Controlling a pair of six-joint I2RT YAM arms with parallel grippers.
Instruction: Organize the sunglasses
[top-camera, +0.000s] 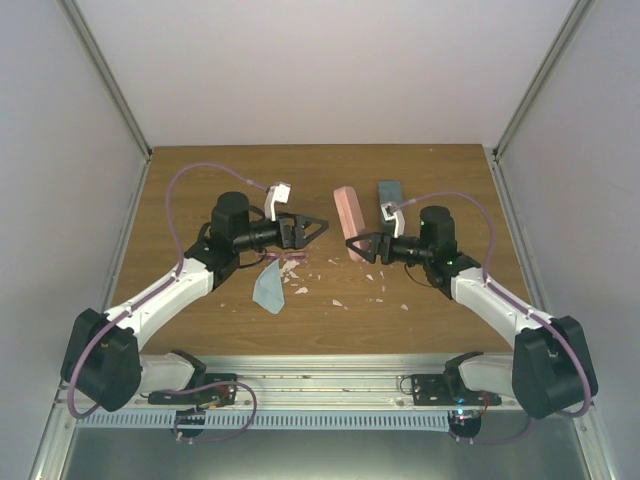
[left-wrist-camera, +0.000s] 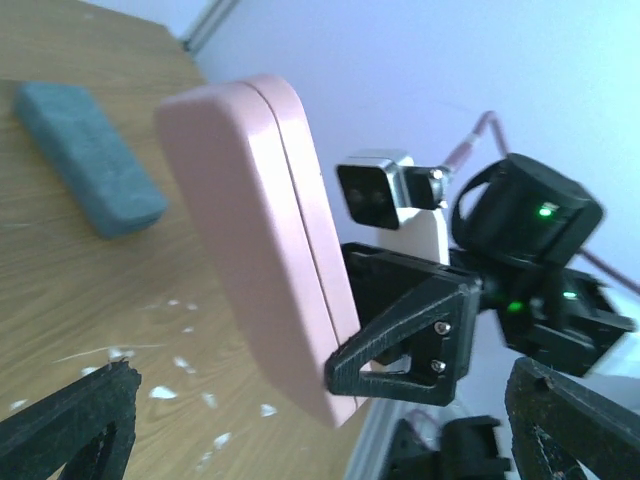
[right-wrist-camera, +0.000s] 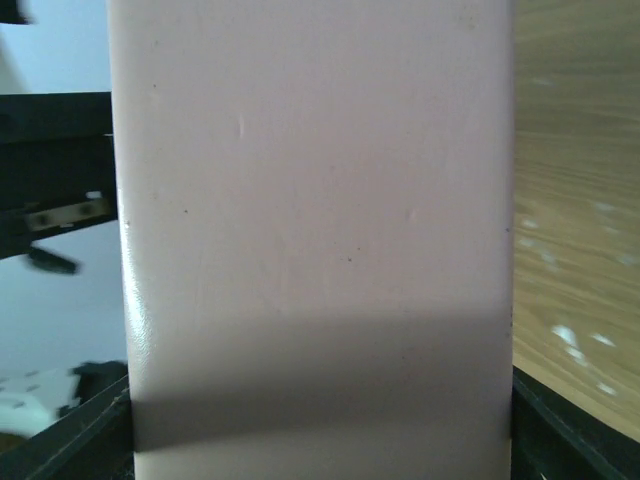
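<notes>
A pink glasses case (top-camera: 349, 215), closed along its seam, is held off the table by my right gripper (top-camera: 362, 248), which is shut on its lower end. In the left wrist view the pink case (left-wrist-camera: 250, 220) stands tilted, and a right finger (left-wrist-camera: 400, 330) presses its edge. Its broad face (right-wrist-camera: 315, 200) fills most of the right wrist view. My left gripper (top-camera: 322, 231) is open and empty, to the left of the case. Pink sunglasses (top-camera: 285, 255) lie on the table, partly below the left arm. A light blue cloth (top-camera: 268, 287) lies just in front of them.
A blue-grey case (top-camera: 390, 195) lies at the back right, partly behind the right arm; it also shows in the left wrist view (left-wrist-camera: 90, 155). Several pale scraps (top-camera: 337, 303) are scattered over the middle of the wooden table (top-camera: 200, 320). The back left is clear.
</notes>
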